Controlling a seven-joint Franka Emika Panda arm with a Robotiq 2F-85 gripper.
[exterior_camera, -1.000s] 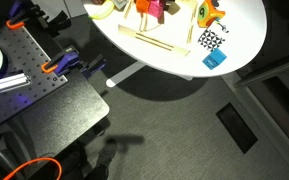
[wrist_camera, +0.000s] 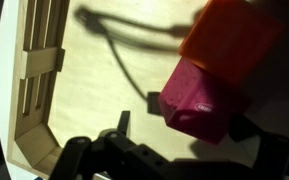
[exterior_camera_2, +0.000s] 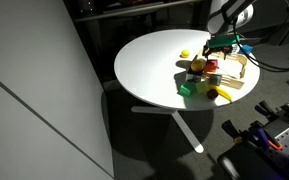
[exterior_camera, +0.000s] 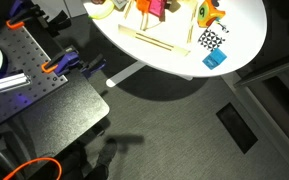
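A magenta block (wrist_camera: 196,102) lies in the wooden tray in the wrist view, against an orange block (wrist_camera: 230,38). My gripper is open, its dark fingers (wrist_camera: 123,124) apart near the magenta block. The block appears between them, closer to the right finger, which partly overlaps its edge. Whether either finger touches it, I cannot tell. From the second exterior view, the gripper is over the tray at the table's right, near a red object (exterior_camera_2: 212,65). A pinkish-red object (exterior_camera: 157,7) shows at the top of the first exterior view.
The tray's slotted wooden wall (wrist_camera: 41,62) runs along the left of the wrist view. Around the tray lie a banana (exterior_camera_2: 223,93), green pieces (exterior_camera_2: 186,90), a yellow object (exterior_camera_2: 185,53) and a blue object (exterior_camera: 215,58). The white table's left half (exterior_camera_2: 144,65) is clear.
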